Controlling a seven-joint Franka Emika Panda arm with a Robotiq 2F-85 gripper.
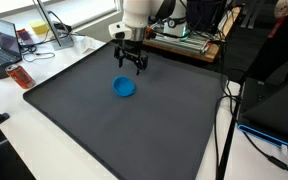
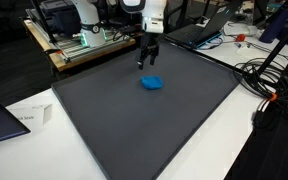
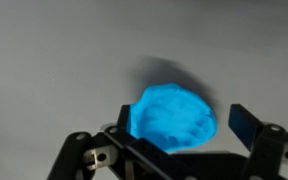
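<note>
A bright blue, shallow round object, which looks like a bowl or lid (image 1: pixel 123 86), lies on the dark grey table mat. In the wrist view the blue object (image 3: pixel 172 117) shows at lower centre, with a crinkled-looking surface, its lower edge partly hidden by the gripper. My gripper (image 1: pixel 131 62) stands open above the mat, a little behind the blue object and apart from it. From the second exterior side, the gripper (image 2: pixel 147 57) is just beyond the blue object (image 2: pixel 152 82). Nothing shows held between the fingers.
The dark mat (image 1: pixel 134 130) is bare in front of the blue object. At the far left stand an orange-red can (image 1: pixel 21 76) and a laptop (image 1: pixel 9 40). A folded white card sits near the back edge. Cables run along the right side.
</note>
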